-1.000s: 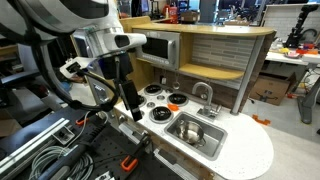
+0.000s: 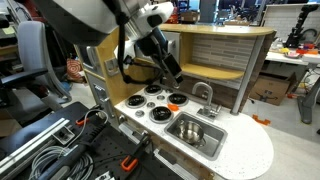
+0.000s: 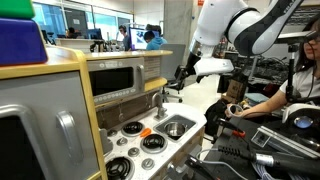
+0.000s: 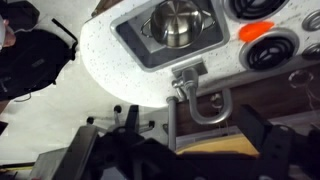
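My gripper is open above the toy kitchen counter, with empty space between its fingers. In exterior view 1 the gripper (image 2: 174,82) hangs over the stove side, near the faucet. A metal pot (image 4: 176,24) sits inside the sink (image 2: 211,148), and nothing touches it. An orange item (image 2: 172,107) lies between the burners and the sink. The curved faucet (image 4: 212,108) shows below the sink, between my fingers in the wrist view but farther down. Exterior view 2 also has the pot (image 3: 175,129) in the basin.
Several black coil burners (image 2: 160,114) cover the stove top. A wooden shelf (image 2: 215,70) and a microwave (image 3: 122,84) rise along the back of the counter. White counter (image 2: 247,148) on the sink's right side is bare.
My arm has swung up and to the right in exterior view 1, bringing the gripper from the front of the stove toward the faucet. The pot and orange item stay put.
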